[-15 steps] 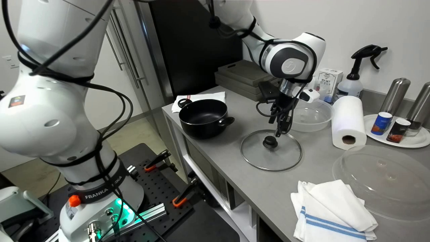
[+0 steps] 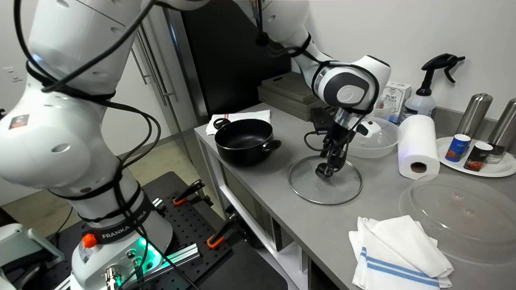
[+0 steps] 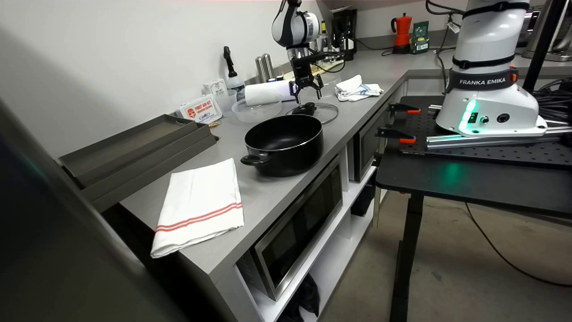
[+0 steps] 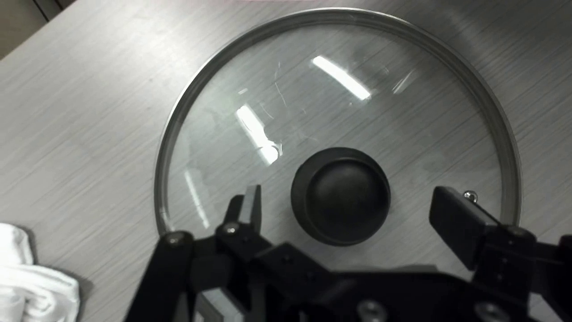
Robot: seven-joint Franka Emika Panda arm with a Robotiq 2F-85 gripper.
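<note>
A round glass lid [image 2: 309, 188] with a metal rim lies flat on the grey counter. Its black knob [image 4: 343, 198] shows between my fingers in the wrist view, with clear space on either side. My gripper is open above the lid, holding nothing; exterior view 1 has it [image 2: 329, 169] right at the knob, partly covering it. To the lid's left in that view stands an empty black pot [image 2: 244, 142] with two handles. Seen from exterior view 2, the pot [image 3: 284, 145] is in front of the lid and hides part of it.
Behind the gripper sits a clear plastic bowl [image 2: 375, 140], close to a paper towel roll [image 2: 419, 145]. A clear dome cover [image 2: 464, 217] and a folded white towel [image 2: 399, 253] occupy the right side. Grey trays [image 2: 290, 94] are at the back. Bare counter separates pot and lid.
My gripper has come down and slightly toward the camera in exterior view 1, to the lid's knob. The lid and the pot have stayed in place.
</note>
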